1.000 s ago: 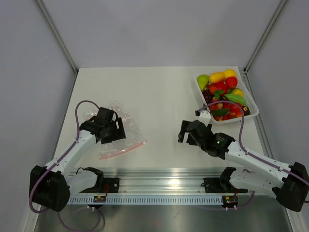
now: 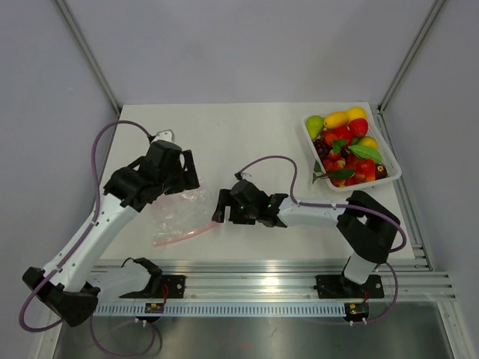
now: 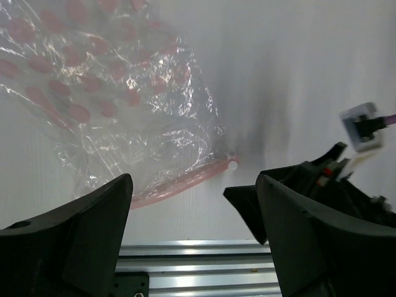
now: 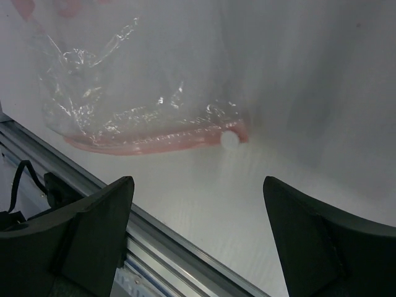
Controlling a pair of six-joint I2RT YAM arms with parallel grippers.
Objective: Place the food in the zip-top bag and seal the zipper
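Observation:
The clear zip top bag (image 2: 176, 213) with faint red spots lies flat and looks empty on the left of the table. Its pink zipper strip (image 3: 185, 180) faces the front edge, a small white slider (image 3: 232, 165) at the strip's right end. My left gripper (image 2: 184, 170) hangs above the bag's back right part, fingers apart and empty. Close to the slider (image 4: 229, 140) is my right gripper (image 2: 227, 212), also open with nothing between its fingers. The food, a pile of fruit and vegetables (image 2: 352, 149), sits in a white basket (image 2: 394, 166) at the back right.
Between bag and basket, the white table (image 2: 254, 134) is bare. Metal rails (image 2: 254, 269) run along its front edge. Purple cables (image 2: 93, 172) loop over both arms.
My left gripper moved up and back. My right gripper moved left across the table to the bag's zipper end. Bag and basket stay put.

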